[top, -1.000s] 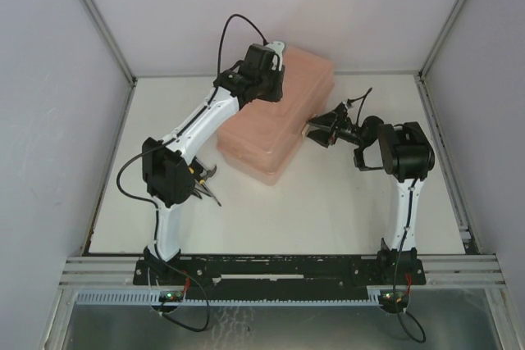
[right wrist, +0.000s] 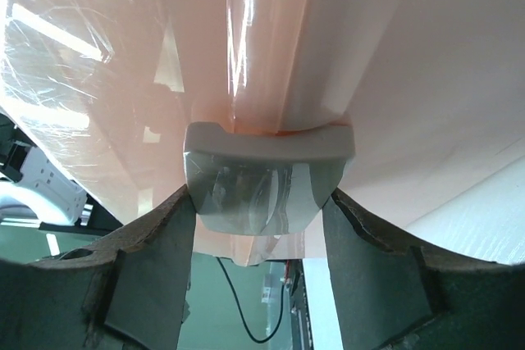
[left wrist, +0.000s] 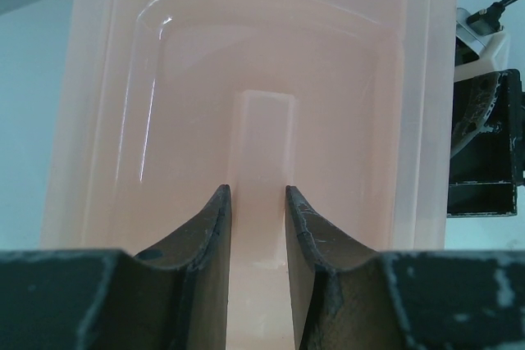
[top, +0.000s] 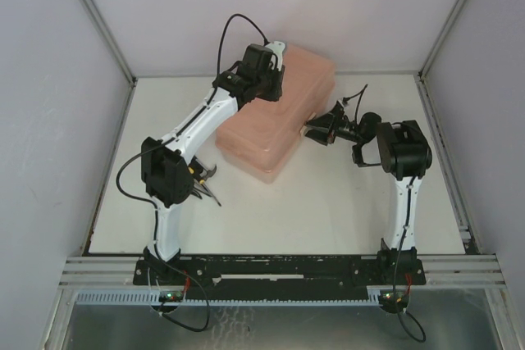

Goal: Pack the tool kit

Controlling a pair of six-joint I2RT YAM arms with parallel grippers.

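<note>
A pinkish, see-through tool box sits upright with its lid on, angled across the table. My left gripper is over the lid, shut on the raised handle strip in its middle. At the box's right side, in the right wrist view, a grey latch lies against the wall below the rim. My right gripper straddles this latch, its fingers part open with one finger at each side. Whether both press on it is hard to tell. The inside of the box is hidden.
Several hand tools lie left of the box, partly hidden under my left arm. The table in front of the box is bare.
My right gripper has shifted very slightly at the latch, and its arm has barely moved. The box and my left arm look unchanged.
</note>
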